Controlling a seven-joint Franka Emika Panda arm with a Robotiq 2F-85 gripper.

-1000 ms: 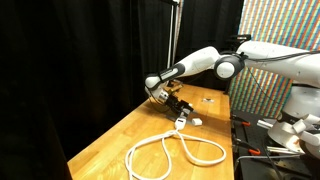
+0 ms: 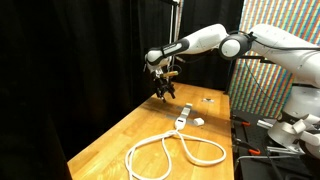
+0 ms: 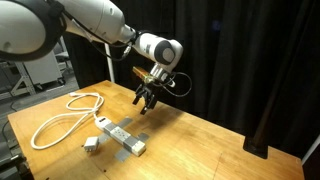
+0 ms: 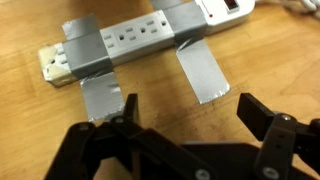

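Observation:
A white power strip (image 4: 125,38) is fastened to the wooden table by strips of grey tape (image 4: 203,70). It crosses the upper part of the wrist view and lies near the middle of the table in exterior view 2 (image 3: 122,138). My gripper is open, with only bare table showing between its fingers. In exterior view 1 the gripper (image 2: 165,97) hangs above the wood, beyond the strip and off to its left. Beside the strip sits a small white block (image 3: 91,144), apart from the gripper and out of the wrist view.
The strip's white cord (image 3: 45,124) loops widely across the table. A black curtain (image 3: 235,60) hangs along one side. Broad bare wood (image 3: 210,150) lies on the curtain side of the strip.
The gripper was low by the power strip. It has since risen and moved back and left in exterior view 1. Strip, white block and cord look unmoved.

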